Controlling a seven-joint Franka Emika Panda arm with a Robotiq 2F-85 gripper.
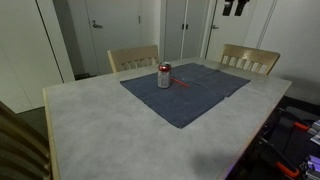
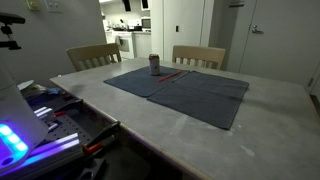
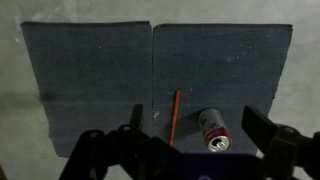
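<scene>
A red and silver can [image 1: 164,76] [image 2: 154,64] [image 3: 214,130] stands upright on a dark grey-blue cloth [image 1: 185,108] [image 2: 205,96] [image 3: 90,75]. Beside it lies a thin orange-red stick [image 3: 175,118] [image 1: 179,83], perhaps a pen or pencil. My gripper is open high above the cloth, looking down, with nothing between its fingers. In the wrist view the can and stick both appear in the span between the fingertips, well below them. At the top right of exterior view 1, only the gripper's lower end [image 1: 236,8] shows.
The cloth is spread flat with a crease down its middle. Around it the pale table [image 1: 95,125] is bare, widest on the left in exterior view 1. Wooden chairs [image 1: 135,58] [image 2: 199,58] stand at the table's edges.
</scene>
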